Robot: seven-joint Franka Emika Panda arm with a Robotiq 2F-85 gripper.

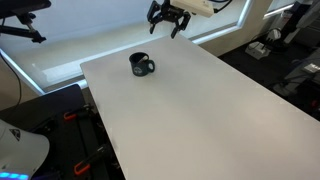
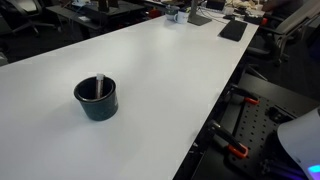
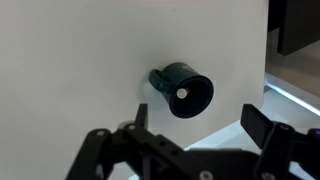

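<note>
A dark mug (image 1: 142, 66) stands upright on the white table, near its far left corner in exterior view 1. Its handle shows on the right there. In exterior view 2 a pale stick-like object (image 2: 100, 86) leans inside the mug (image 2: 98, 107). From above, in the wrist view, the mug (image 3: 178, 77) has its handle toward the upper left and a light round end inside. My gripper (image 1: 166, 25) hangs beyond the mug and above the table's far end, its fingers wide apart and empty. In the wrist view the gripper frames the mug's lower rim without touching it.
The white table (image 1: 190, 110) is bare across its middle and near part. A dark robot base with a white housing (image 1: 20, 150) sits at the left edge. Chairs and equipment (image 1: 280, 50) stand beyond the table at the right.
</note>
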